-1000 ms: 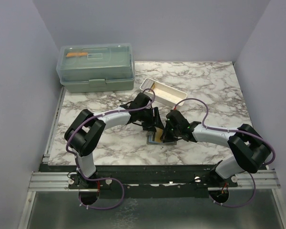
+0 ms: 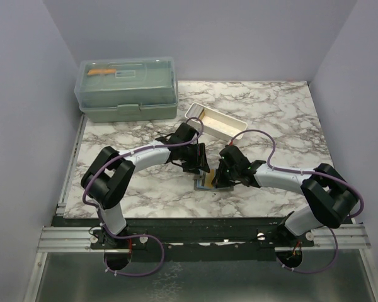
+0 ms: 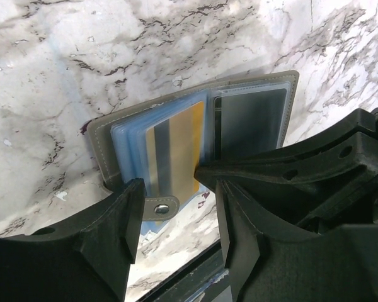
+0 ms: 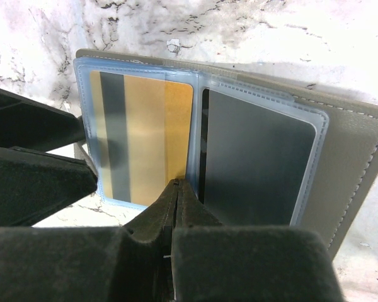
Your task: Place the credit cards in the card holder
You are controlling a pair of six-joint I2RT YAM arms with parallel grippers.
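The card holder (image 2: 223,189) lies spread on the marble table, grey-edged with clear blue-rimmed sleeves. A yellow card with a dark stripe (image 4: 145,119) is inside one sleeve; the neighbouring sleeve (image 4: 258,148) looks dark grey. My right gripper is shut, its tips against the yellow card's edge near the seam between the sleeves, with nothing visible between them. My left gripper is open at the holder's outer edge. In the left wrist view, the strap with its snap button (image 3: 162,209) shows in the gap between the left fingers.
Behind the holder stands a white box (image 2: 222,123), with a grey-brown item (image 2: 195,111) at its left end. A green lidded case (image 2: 127,91) occupies the back left. Marble is clear on the far right and front left.
My left gripper shifted slightly left. The right gripper and the holder look unmoved.
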